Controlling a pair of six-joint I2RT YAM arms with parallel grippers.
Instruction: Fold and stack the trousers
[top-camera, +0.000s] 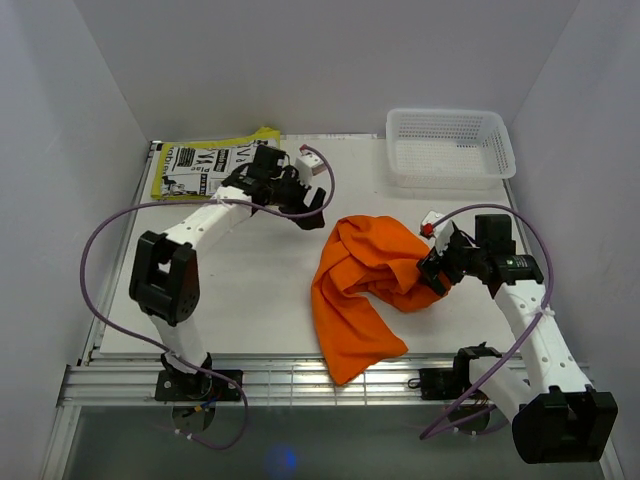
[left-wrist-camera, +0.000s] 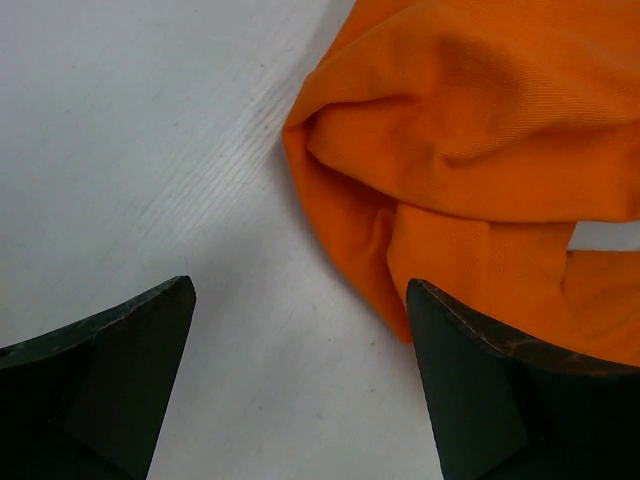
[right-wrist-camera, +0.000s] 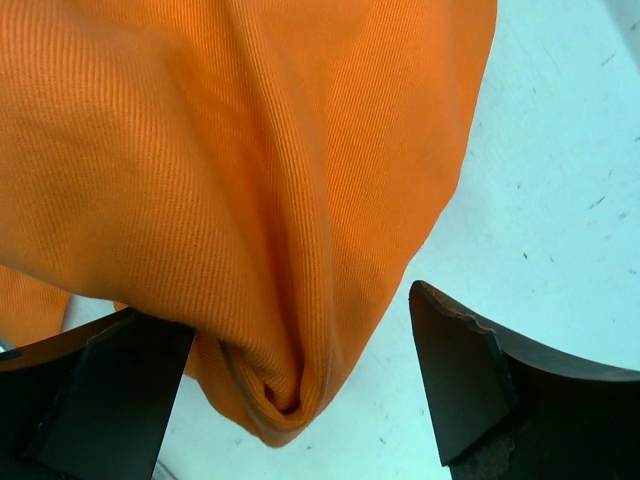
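Crumpled orange trousers (top-camera: 370, 260) lie on the white table, one end hanging over its front edge. My left gripper (top-camera: 318, 208) hovers just left of the cloth's upper part, open. Between its fingers in the left wrist view are bare table and one edge of the trousers (left-wrist-camera: 480, 130). At the cloth's right end my right gripper (top-camera: 436, 272) stands open. In the right wrist view a bunched corner of the trousers (right-wrist-camera: 280, 380) lies between its parted fingers, touched by neither as far as I can tell, and the left finger (right-wrist-camera: 130, 390) stands close to the fabric.
A yellow-edged printed bag (top-camera: 215, 168) lies flat at the back left. An empty white basket (top-camera: 450, 182) stands at the back right. Bare table (top-camera: 245, 300) stretches left of the cloth, and a metal rail (top-camera: 270, 380) runs along the front.
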